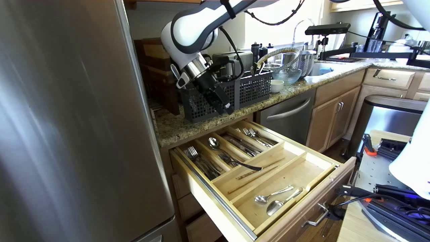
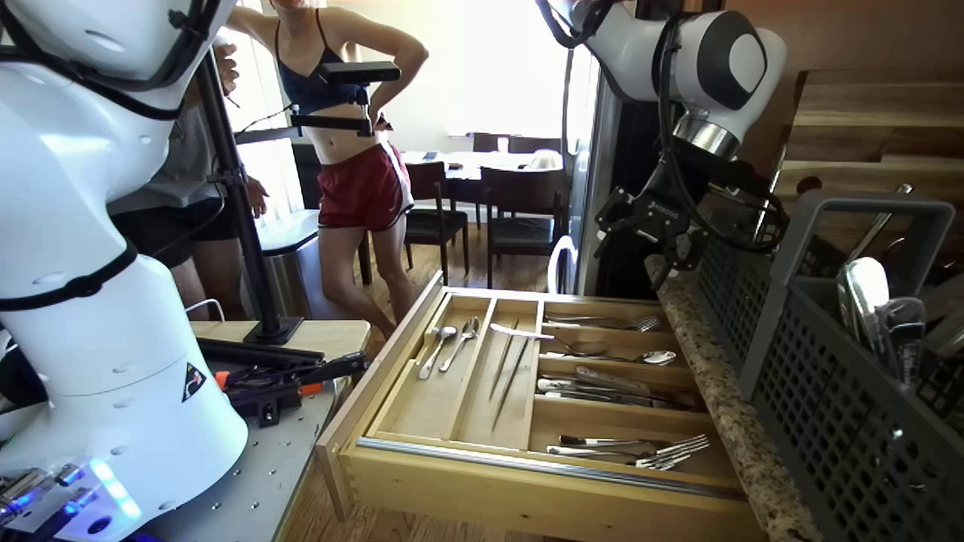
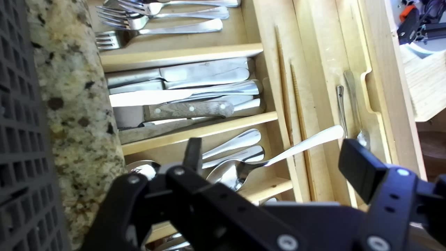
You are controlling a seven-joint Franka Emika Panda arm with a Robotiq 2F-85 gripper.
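My gripper is open above the pulled-out wooden drawer (image 1: 219, 205), with its fingers wide apart and nothing held. Below it in the wrist view, a large spoon (image 3: 303, 146) lies aslant: its bowl is in the spoon compartment and its handle crosses the divider over the chopsticks (image 3: 299, 100). Knives (image 3: 196, 79) fill the compartment beside it. Forks (image 3: 184, 28) lie in another compartment, and more forks (image 1: 192, 153) show nearest the fridge. Two small spoons (image 1: 276, 205) rest in the front compartment.
A grey cutlery basket (image 2: 867, 379) stands on the granite counter (image 1: 173, 129), close behind the gripper. The steel fridge (image 1: 80, 121) walls off one side of the drawer. Much of the front compartment is bare. Two people stand beyond the robot's base.
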